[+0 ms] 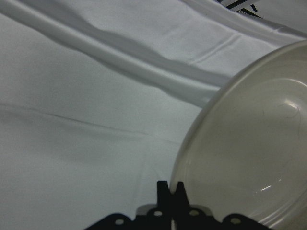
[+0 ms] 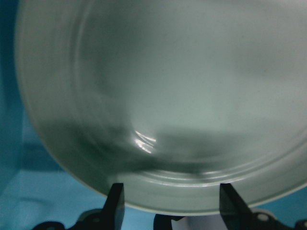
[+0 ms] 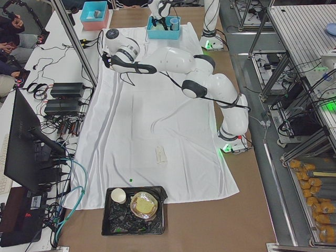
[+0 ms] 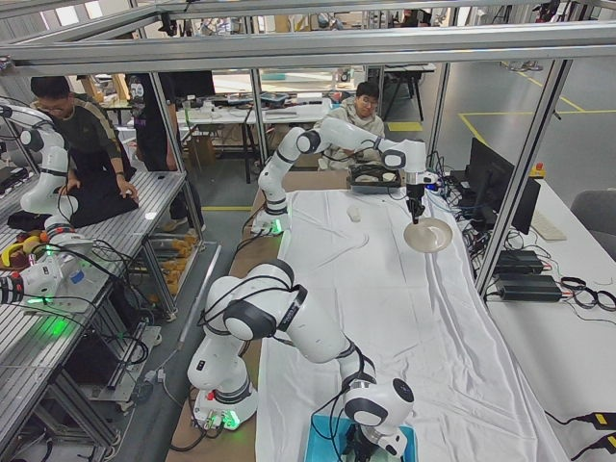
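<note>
My left gripper is shut on the rim of a cream oval plate (image 1: 244,143); in the camera right view that plate (image 4: 433,234) shows over the white cloth's far end. My right gripper is open inside a blue bin (image 3: 163,34), its fingers at the near rim of another pale plate (image 2: 177,81); that arm (image 4: 375,404) stands at the cloth's other end.
A black tray (image 3: 110,220) with a white cup (image 3: 118,195) and a wrapped food item (image 3: 144,205) sits at the table end. The cloth's middle is mostly clear. Monitor, cables and metal frame posts line the side.
</note>
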